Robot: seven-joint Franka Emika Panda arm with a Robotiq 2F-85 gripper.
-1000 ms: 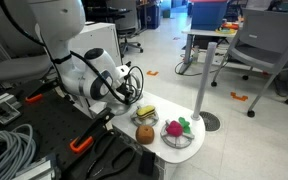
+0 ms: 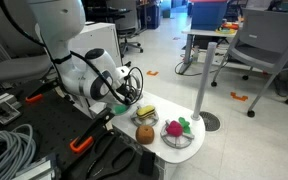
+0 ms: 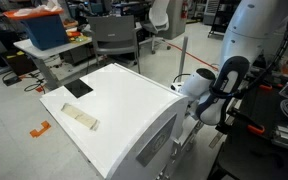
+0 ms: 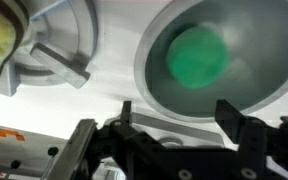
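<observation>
In the wrist view a round green object (image 4: 197, 57) lies inside a grey oval bowl (image 4: 156, 92). My gripper is over the bowl's near side, its two dark fingers well apart with nothing between them. Green also shows low beside the arm as the green object (image 2: 120, 108) in exterior view 1, where the fingertips are too small to make out. From the other side, the white arm (image 3: 199, 88) is bent down behind the white tabletop, which hides the bowl there.
A yellow item (image 2: 148, 113) sits on a metal stand close to the bowl. Nearer the front are a brown ball (image 2: 145, 133) and a pink-and-green item (image 2: 175, 128) on another stand. A white post (image 2: 203, 78) rises at the back of the white table (image 2: 174, 153).
Green now shows low beside the arm in exterior view 1, where none was visible about a second ago. The arm has hardly moved.
</observation>
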